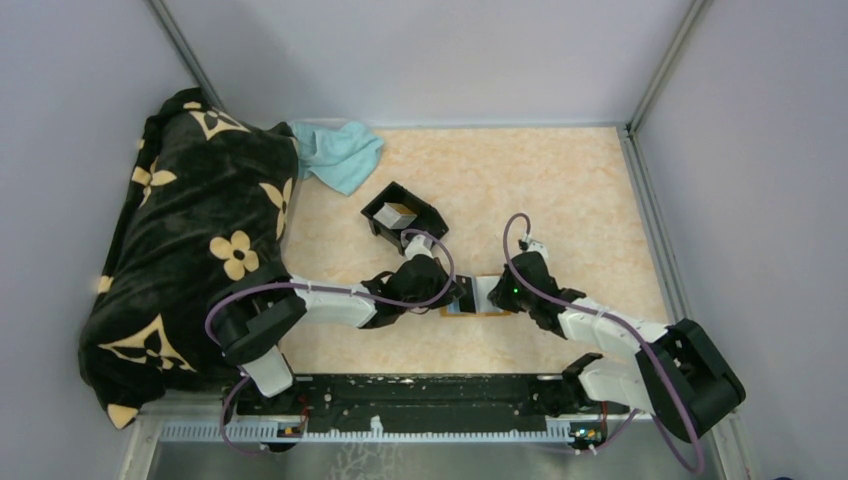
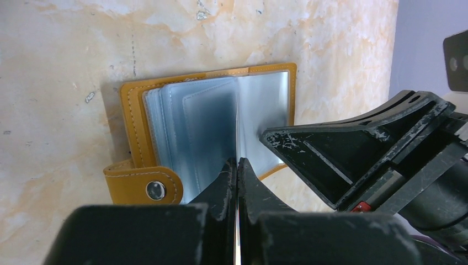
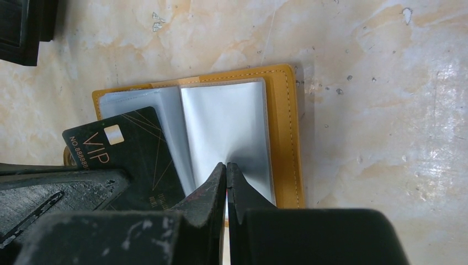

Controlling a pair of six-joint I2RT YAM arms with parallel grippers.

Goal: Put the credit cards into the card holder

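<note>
An open tan card holder (image 3: 284,138) with clear sleeves (image 2: 207,121) lies on the table. A black VIP card (image 3: 141,146) stands over its left sleeves in the right wrist view, tilted and apart from the right page. My left gripper is shut on this card, which shows edge-on as a thin line in the left wrist view. My right gripper is shut with its tips low over the white right page (image 3: 223,127); nothing clear shows between them. Whether the card's lower edge is inside a sleeve is hidden.
Behind the left arm stands a black box (image 1: 437,226) with pale cards (image 1: 396,216) in it. A teal cloth (image 1: 345,160) and a dark patterned blanket (image 1: 180,240) lie at the left. Bare table spreads to the back right.
</note>
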